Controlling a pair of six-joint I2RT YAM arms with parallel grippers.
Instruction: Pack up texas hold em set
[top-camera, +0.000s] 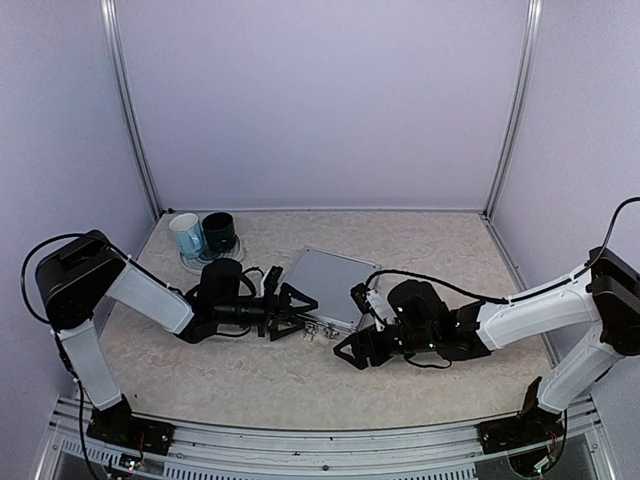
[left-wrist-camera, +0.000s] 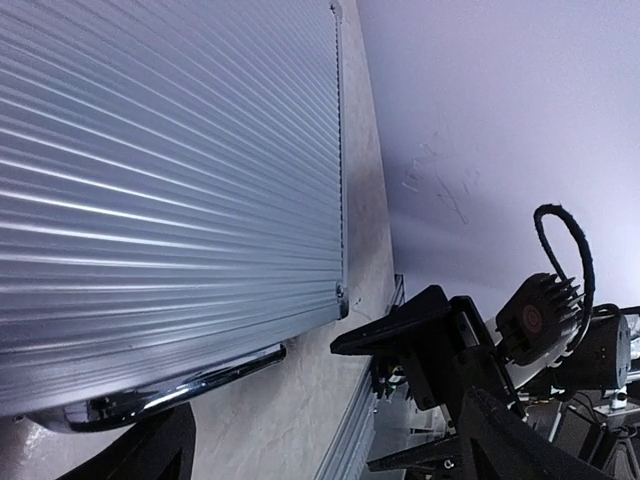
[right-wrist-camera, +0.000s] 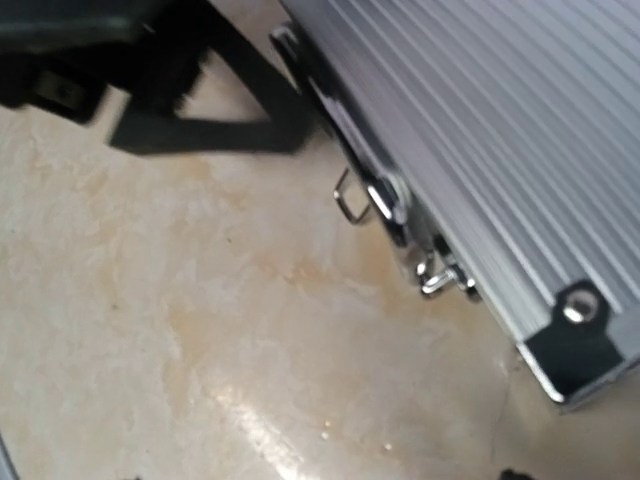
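Observation:
A closed silver ribbed case (top-camera: 332, 283) lies flat in the middle of the table. Its front edge carries a handle and metal latches (right-wrist-camera: 440, 275), and one wire loop (right-wrist-camera: 351, 198) hangs away from the case in the right wrist view. My left gripper (top-camera: 306, 313) is at the front left of the case, its fingers parted and close to the front edge. At the front right corner stands my right gripper (top-camera: 352, 325), its fingers also apart. Nothing shows between the fingers of either gripper. The left wrist view shows the lid and the dark handle (left-wrist-camera: 160, 395) from close up.
A light blue mug (top-camera: 186, 234) and a dark mug (top-camera: 219, 232) stand on a coaster-like rack (top-camera: 196, 264) at the back left. Both grippers are close together at the case's front. Bare table lies in front of and to the right of the case.

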